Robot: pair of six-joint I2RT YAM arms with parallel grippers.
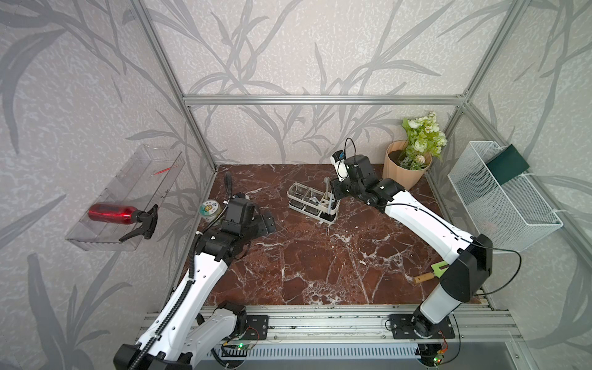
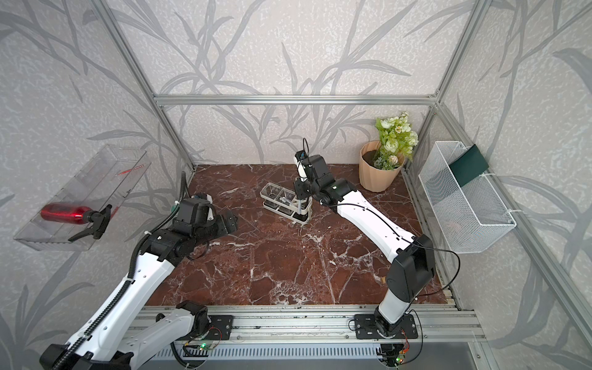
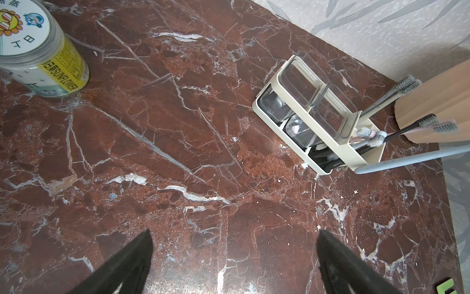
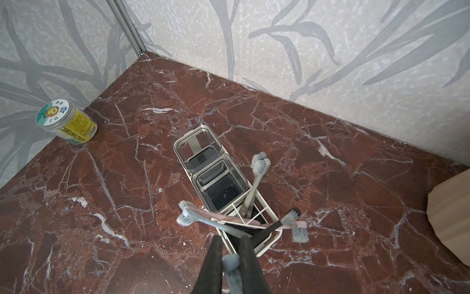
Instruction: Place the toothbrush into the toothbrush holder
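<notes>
The white toothbrush holder (image 4: pixel 203 147) with two lidded sections stands at mid-table, several toothbrushes leaning in its open end. My right gripper hangs just over that end, shut on a light blue toothbrush (image 3: pixel 406 161), whose handle reaches down beside the holder's open compartment in the left wrist view; whether its tip is inside, I cannot tell. My left gripper (image 1: pixel 268 222) stands open and empty left of the holder, its fingers blurred at the bottom of the left wrist view.
A flower pot (image 1: pixel 400 175) stands at the back right, a jar (image 1: pixel 209 209) at the left, a garden fork (image 1: pixel 425 277) at the front right. A clear bin (image 1: pixel 86 240) and a wire basket (image 1: pixel 499 209) hang on the side walls. The front middle is clear.
</notes>
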